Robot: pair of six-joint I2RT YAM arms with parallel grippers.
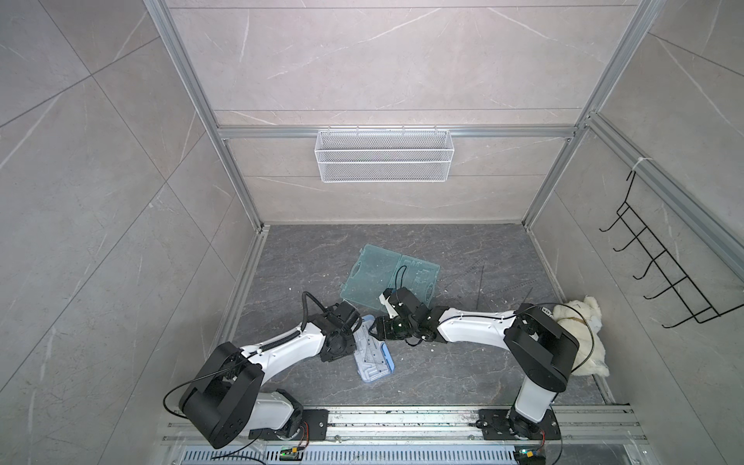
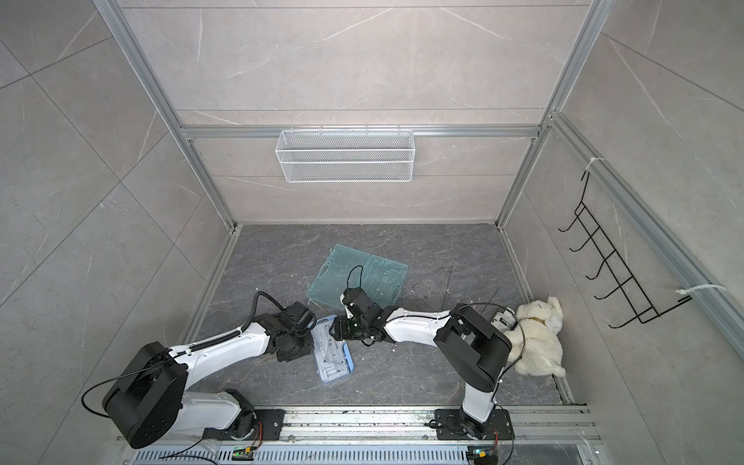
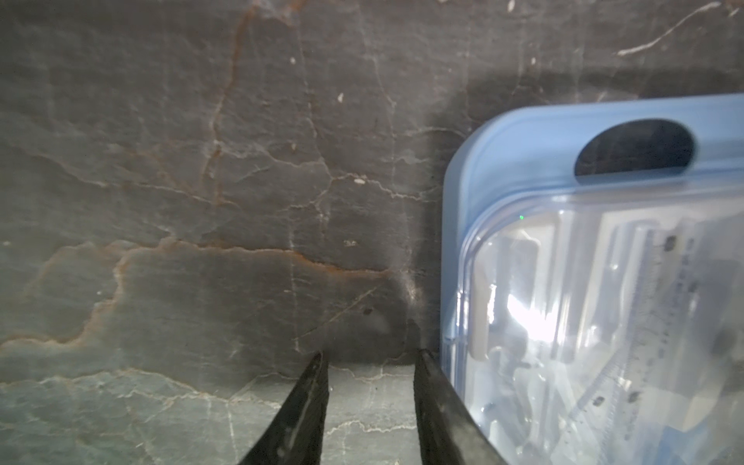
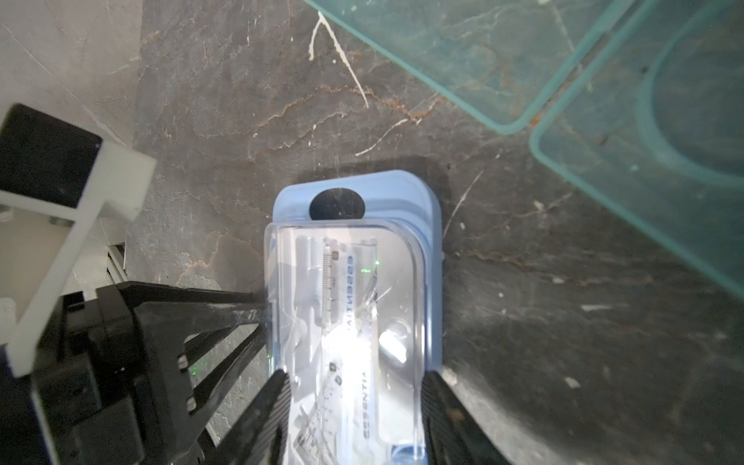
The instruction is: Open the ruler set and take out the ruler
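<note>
The ruler set [image 2: 331, 352] is a light blue case with a clear lid [image 4: 391, 310], lying on the grey floor between both arms, rulers showing inside. In the left wrist view my left gripper is part open beside the case's left edge, with only floor between its fingertips. My right gripper is open over the case, its fingers either side of the clear lid in the right wrist view; whether they touch it I cannot tell.
A translucent teal organiser [image 1: 376, 271] lies behind the case. A cream plush toy [image 2: 538, 348] sits at the right wall. A white mesh basket [image 1: 383, 155] and black hook rack [image 1: 666, 279] hang on the walls. The back floor is mostly clear.
</note>
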